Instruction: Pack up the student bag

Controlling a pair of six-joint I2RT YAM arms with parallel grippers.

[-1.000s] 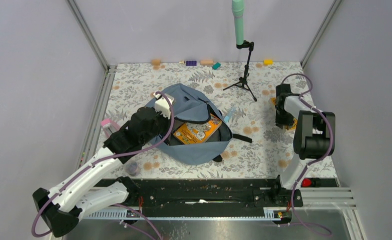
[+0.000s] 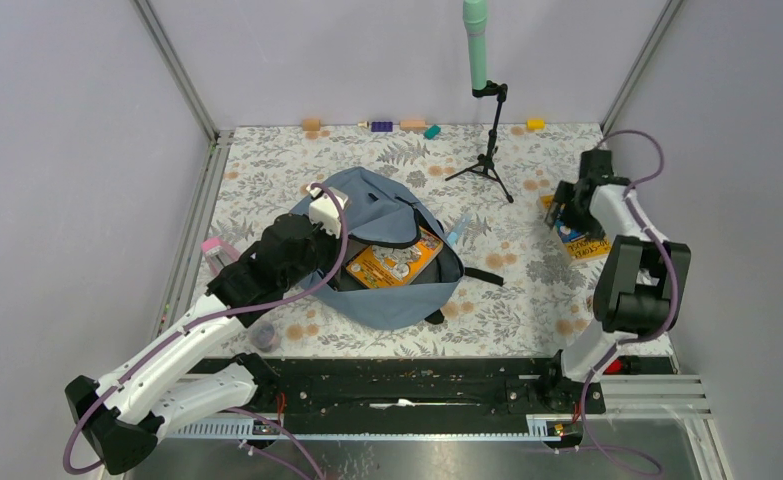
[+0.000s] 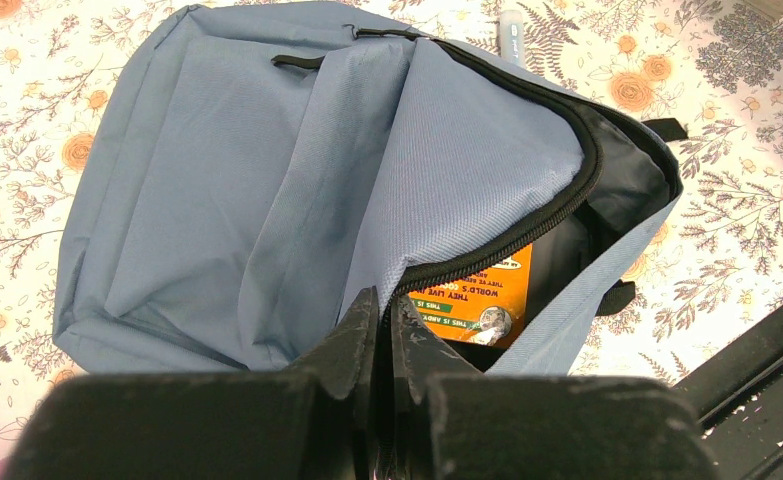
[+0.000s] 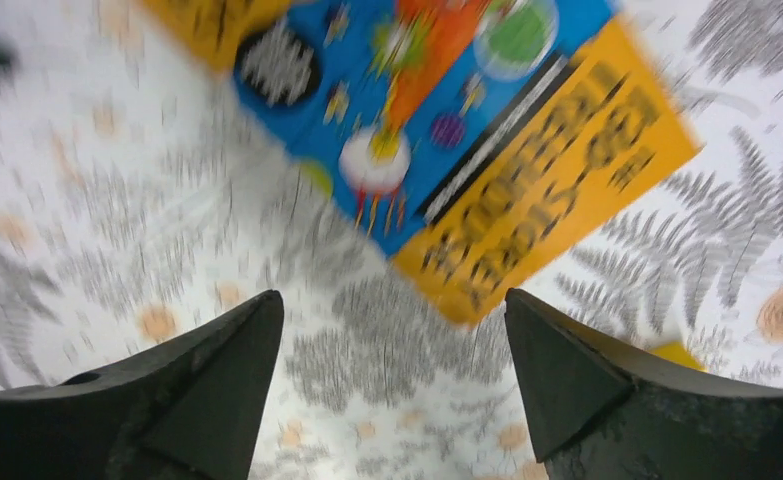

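Observation:
The blue-grey student bag (image 2: 390, 306) lies on the table, its main opening facing right. Inside it shows an orange book (image 2: 377, 268), partly under the bag's flap. My left gripper is shut on the zipped edge of that flap, and the cloth is drawn up to its fingertips. At the table's right side a blue and yellow book (image 4: 437, 130) lies flat, blurred in the right wrist view. My right gripper hangs by this book's near corner, fingers apart, with nothing between them.
A black tripod (image 2: 488, 160) with a green microphone stands at the back. Small blocks, one of them yellow (image 2: 535, 124), line the back edge. A pale blue tube (image 2: 458, 230) lies by the bag. Between bag and right book the table is clear.
The fingers of my right gripper closed at the blue and yellow book without getting hold of it. My right gripper has swung to the right and uncovered more of the blue and yellow book, which stays on the table. The left arm and the bag have not moved.

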